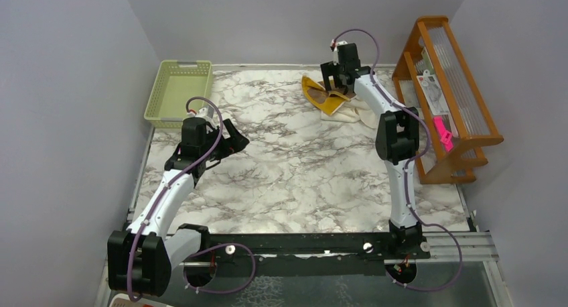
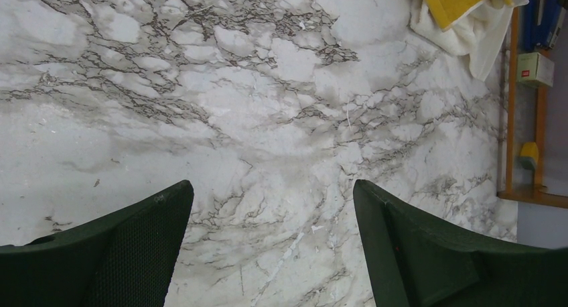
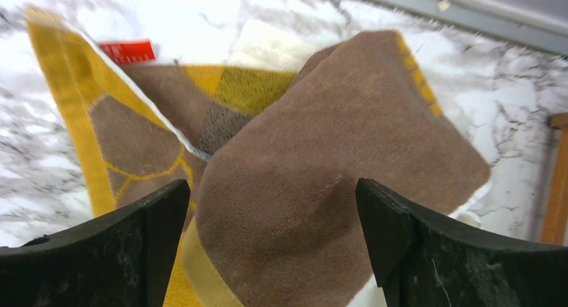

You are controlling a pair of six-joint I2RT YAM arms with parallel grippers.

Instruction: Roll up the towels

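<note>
A heap of towels lies at the back right of the table: a yellow and brown towel (image 1: pixel 320 98) over a white towel (image 1: pixel 348 116). My right gripper (image 1: pixel 330 79) is over the heap; in the right wrist view its open fingers (image 3: pixel 134 247) frame brown cloth (image 3: pixel 321 146), with nothing visibly held. My left gripper (image 1: pixel 234 136) is at the left of the table, open over bare marble, as the left wrist view shows, with the towels in that view's top right corner.
A green basket (image 1: pixel 153 92) stands at the back left. A wooden shelf rack (image 1: pixel 482 139) with small items is along the right side, near the right arm. The middle and front of the table are clear.
</note>
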